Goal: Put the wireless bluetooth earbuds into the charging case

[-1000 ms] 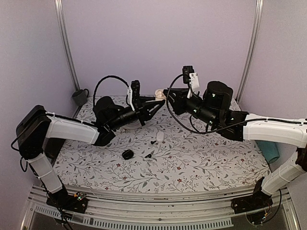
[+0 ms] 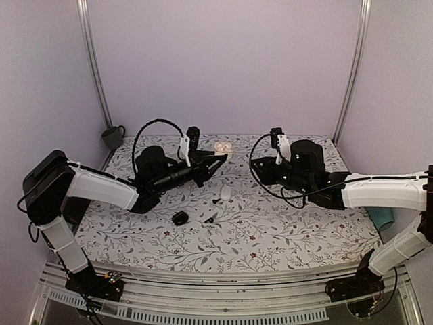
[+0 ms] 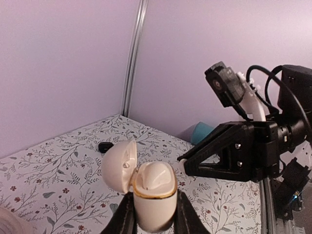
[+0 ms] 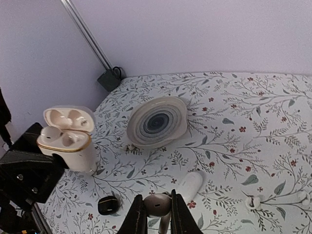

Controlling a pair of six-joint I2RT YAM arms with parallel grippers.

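Note:
The open white charging case [image 2: 223,149] [image 3: 155,195] [image 4: 73,153] is held upright in my left gripper [image 2: 215,157], shut on its body. In the right wrist view one earbud seems to sit in a slot of the case, and the other slot looks empty. My right gripper [image 2: 260,166] is shut on a white earbud [image 4: 157,204], stem downward, apart from the case and to its right. In the left wrist view that earbud [image 3: 183,165] shows at the right gripper's fingertips.
On the floral table lie a translucent round dish [image 4: 153,109], a small black box [image 2: 180,218] and a white oblong piece [image 2: 226,193]. A grey mug [image 2: 113,137] stands back left, a teal roll [image 2: 380,215] at right. The front of the table is mostly clear.
My right gripper has moved down and right, away from the case. My left gripper with the case has shifted slightly left and down.

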